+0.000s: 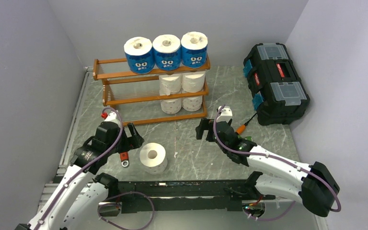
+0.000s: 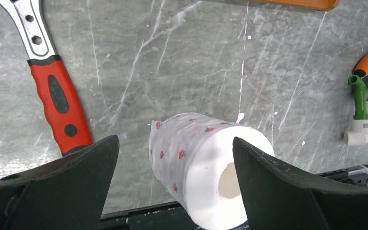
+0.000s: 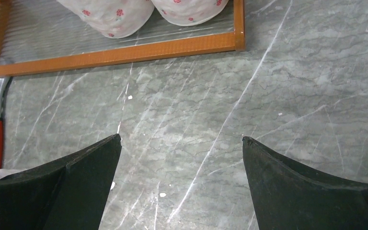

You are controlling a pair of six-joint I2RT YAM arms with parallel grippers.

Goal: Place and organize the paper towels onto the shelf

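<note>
A white paper towel roll [image 1: 154, 158] stands upright near the table's front edge, a little left of centre. My left gripper [image 1: 136, 136] is open above and behind it to the left; in the left wrist view the roll [image 2: 184, 155], with small red flowers on its side, shows low between the fingers and partly behind the right one. My right gripper [image 1: 203, 130] stands open over bare table, in front of the wooden shelf [image 1: 143, 99]. Three blue-wrapped rolls [image 1: 167, 53] line the shelf's top. White rolls [image 1: 170, 84] fill the right side of the two lower tiers, whose left sides are empty.
A wrench with a red handle [image 2: 67, 103] lies left of the loose roll. At the right sit an orange-handled tool [image 1: 241, 129], a green pipe piece [image 2: 360, 98] and a black toolbox [image 1: 275, 84]. Clear table separates the arms.
</note>
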